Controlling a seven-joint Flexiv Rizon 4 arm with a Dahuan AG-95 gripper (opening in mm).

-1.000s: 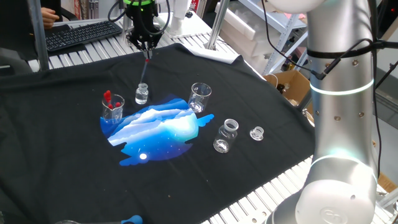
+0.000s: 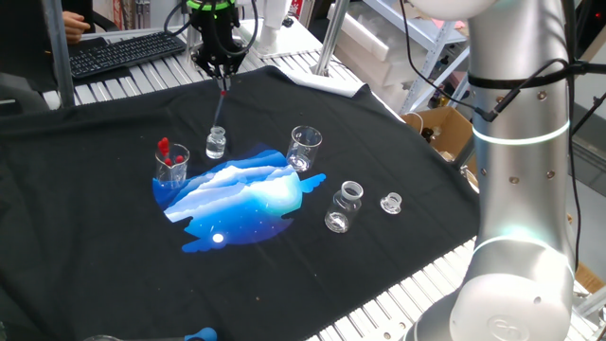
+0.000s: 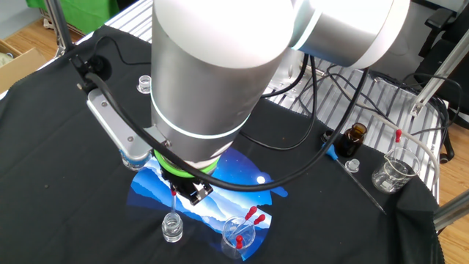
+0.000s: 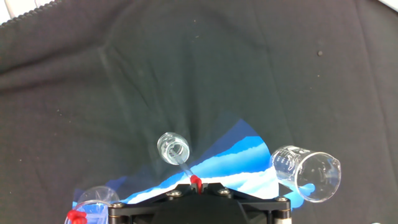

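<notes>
A thin dropper (image 2: 219,112) with a red bulb (image 4: 196,182) is gripped by my gripper (image 2: 223,87), which is shut on the bulb end. Its lower end reaches the mouth of a small clear glass bottle (image 2: 216,145); in the wrist view the tube (image 4: 182,165) runs into the bottle's opening. How deep the tip sits is hard to tell. The small bottle (image 3: 172,229) stands upright on the black cloth, with the gripper above it. A glass beaker (image 2: 170,170) nearby holds several red-bulbed droppers (image 3: 251,213).
An empty beaker (image 2: 304,152) stands beyond the blue printed sheet (image 2: 241,204). Right of the sheet are a larger clear bottle (image 2: 342,210) and a glass stopper (image 2: 391,203). A brown bottle (image 3: 352,138) and another beaker (image 3: 394,174) stand at the far side. Open black cloth lies around.
</notes>
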